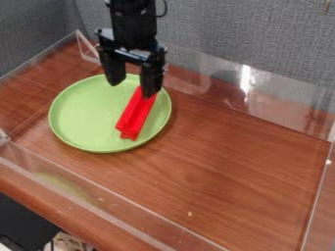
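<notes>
A green plate [85, 123] lies on the wooden table at the left. A long red object [133, 118] lies across its right part, slanting from upper right to lower left. My black gripper [132, 82] hangs over the back of the plate with its fingers apart, the right fingertip beside or over the upper end of the red object. I cannot tell whether it touches it.
The wooden table [236, 176] is bare to the right and front. Clear low walls edge it, with grey panels behind and at the left.
</notes>
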